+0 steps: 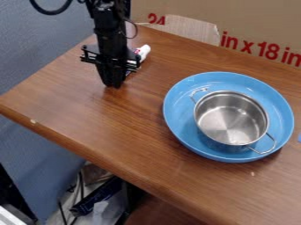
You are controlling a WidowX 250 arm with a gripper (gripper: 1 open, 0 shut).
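My black gripper (114, 73) is at the back left of the wooden table, low beside a small white cylindrical object (140, 54) that is partly hidden behind it. Whether its fingers are open, shut or holding that object is unclear. On the right a steel pot (230, 112) with two handles sits in a light blue plate (186, 134).
The wooden table (118, 132) is otherwise clear across its left and middle, with its near edge running diagonally at lower left. A cardboard box (259, 26) stands along the back. Assorted items lie below the table at lower left.
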